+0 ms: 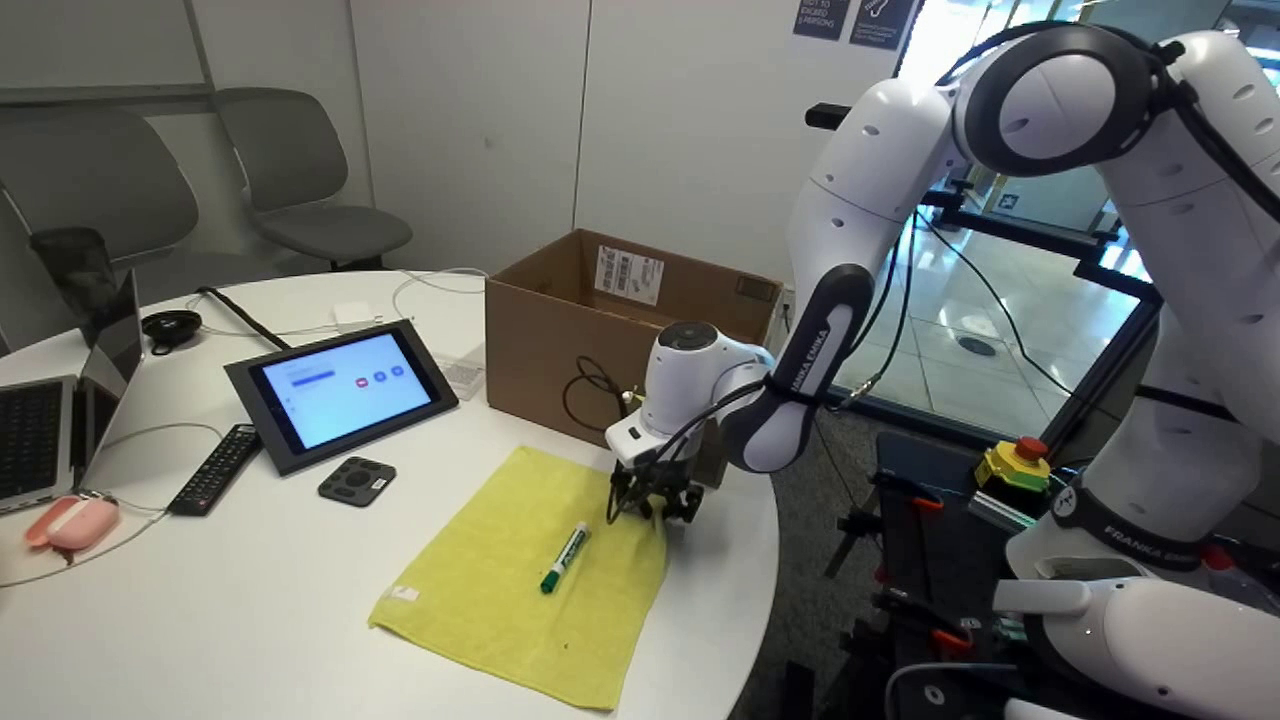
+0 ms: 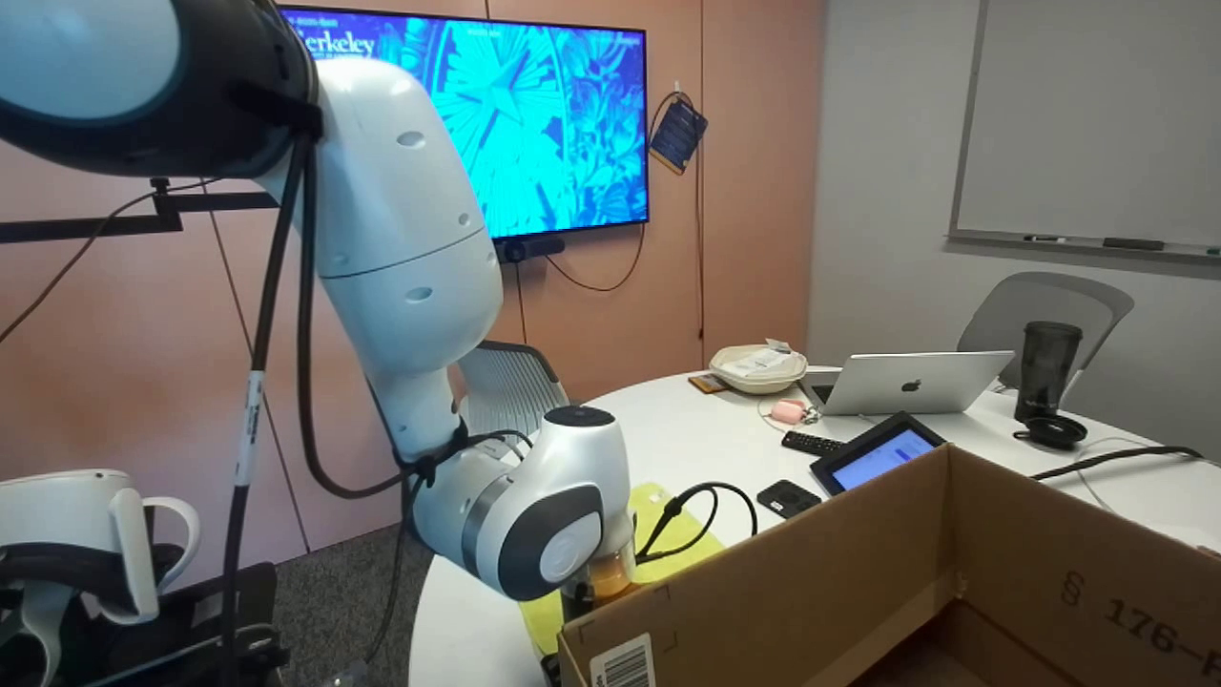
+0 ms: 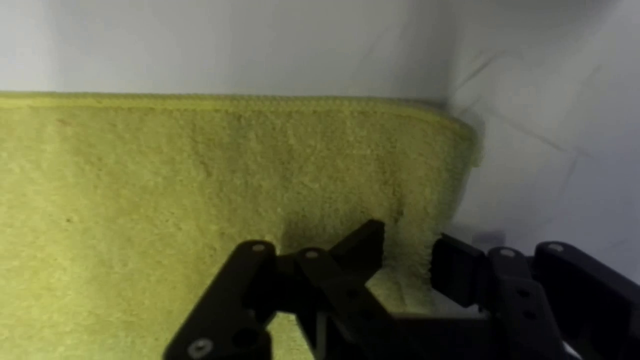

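Note:
A yellow cloth [image 1: 498, 564] lies spread on the white round table, with a green-and-white marker [image 1: 564, 558] resting on it. My gripper [image 1: 662, 504] is down at the cloth's edge on the side near the box. In the wrist view the gripper is shut on the yellow cloth [image 3: 150, 198], a raised fold of it filling the space between the black fingers. The cloth's corner reaches past the fingers onto bare table. Exterior view 2 shows only part of the cloth [image 2: 681, 532]; the arm and box hide the fingertips there.
Right behind the gripper stands an open cardboard box [image 1: 564, 354]. Left of the cloth are a tablet display [image 1: 348, 390], a black puck-like device [image 1: 356, 480], a remote [image 1: 216, 468] and a laptop [image 1: 42, 432]. Table at the front left is clear.

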